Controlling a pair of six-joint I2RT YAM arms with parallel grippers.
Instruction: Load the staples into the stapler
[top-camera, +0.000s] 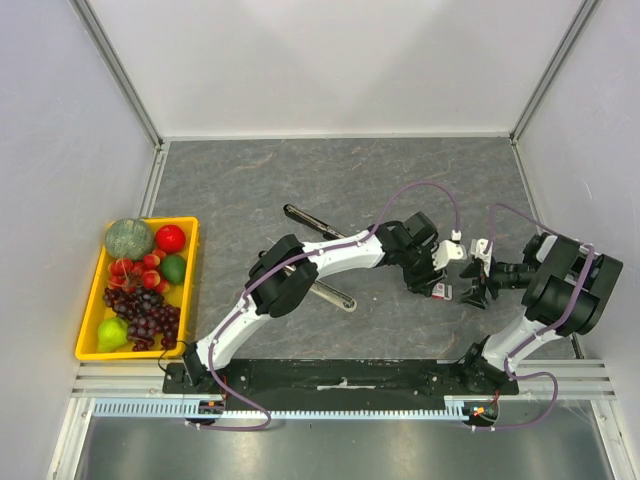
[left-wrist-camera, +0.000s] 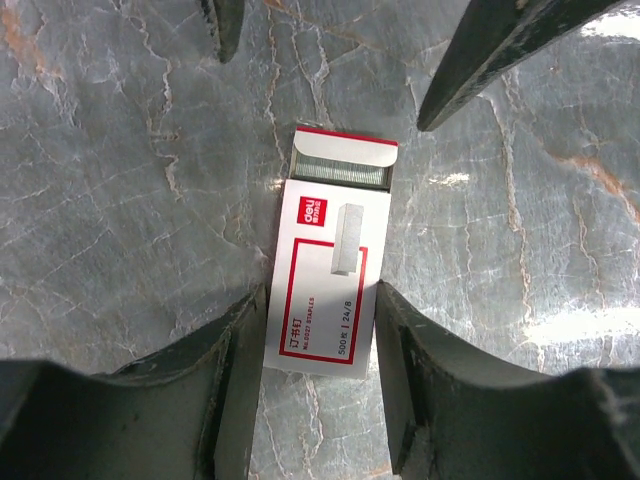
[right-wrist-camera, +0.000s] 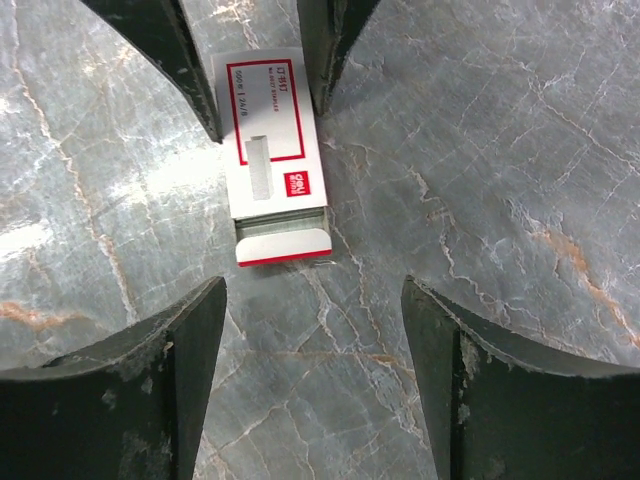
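A white staples box (left-wrist-camera: 312, 300) with red print lies on the grey table, its end flap open and rows of staples showing at that end. My left gripper is shut on the far end of the box from the flap. In the right wrist view the box (right-wrist-camera: 275, 180) shows between the left fingers; my right gripper is open, just off the flap end, with nothing between its fingers. In the top view both grippers meet at the right side of the table, the left arm lying across black-and-silver staplers (top-camera: 330, 296), partly hidden.
A yellow crate (top-camera: 90, 335) of fruit stands at the left. The back of the table (top-camera: 340, 170) is clear. White walls (top-camera: 590, 130) bound the workspace, close behind the right arm.
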